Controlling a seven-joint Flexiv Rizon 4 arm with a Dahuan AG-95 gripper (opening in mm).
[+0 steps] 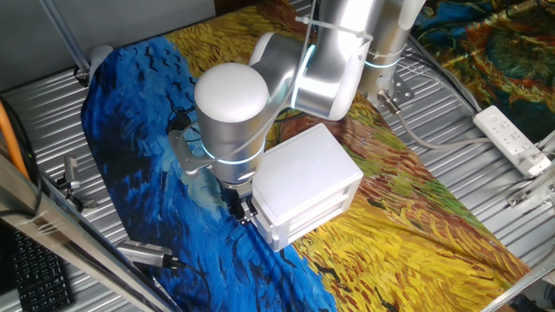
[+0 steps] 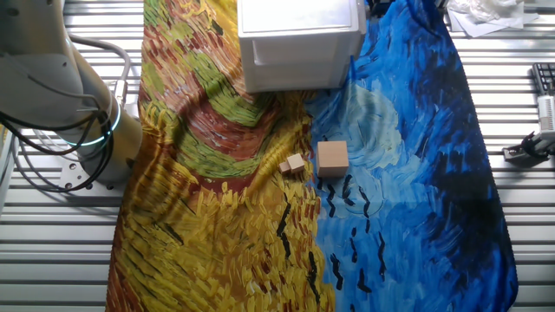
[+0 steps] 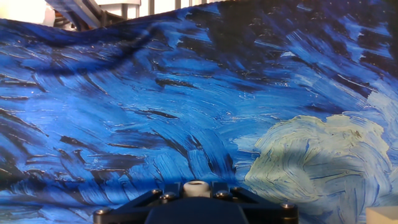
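Note:
Beside the near left corner of a white drawer cabinet [image 1: 308,173], my gripper [image 1: 244,213] points down in exterior view 1; whether it touches the cabinet cannot be made out. At the bottom edge of the wrist view the gripper shows dark linkages, with a small pale round piece [image 3: 197,187] between them. What that piece is, and whether it is gripped, is unclear. Exterior view 2 has the cabinet [image 2: 299,61] at the top, cut off by the frame. A wooden cube [image 2: 332,159] and smaller pale blocks [image 2: 296,162] lie in front of it.
A painted cloth [image 2: 416,217] in blue and yellow covers the table, with wide clear areas around the blocks. A power strip [image 1: 513,139] lies at the right, a keyboard [image 1: 39,269] at the lower left, and a metal post [image 1: 65,230] runs along the left.

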